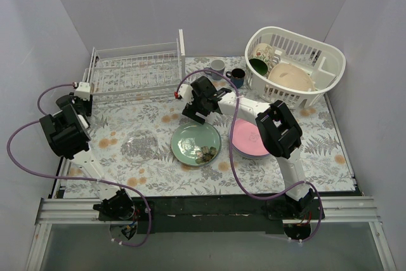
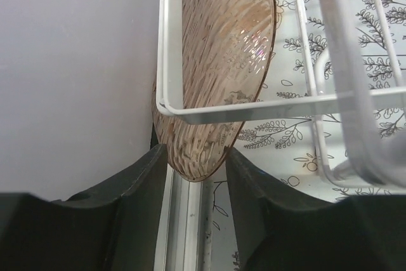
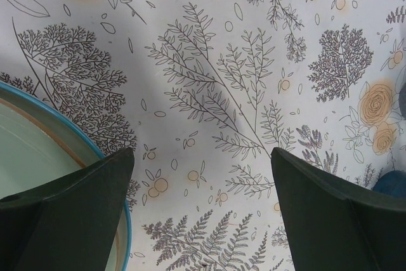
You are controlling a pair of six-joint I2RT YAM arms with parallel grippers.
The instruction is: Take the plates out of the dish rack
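Observation:
My left gripper is at the left end of the white dish rack. In the left wrist view a clear ribbed plate leans behind the rack's bars along the wall, and the part-open left fingers are at its lower edge. My right gripper hangs open over the table just above a green plate, nothing between its fingers; that plate's rim shows in the right wrist view.
A clear plate and pink plates lie on the table. Two mugs stand by the rack. A white basket with dishes is at back right; walls enclose the table.

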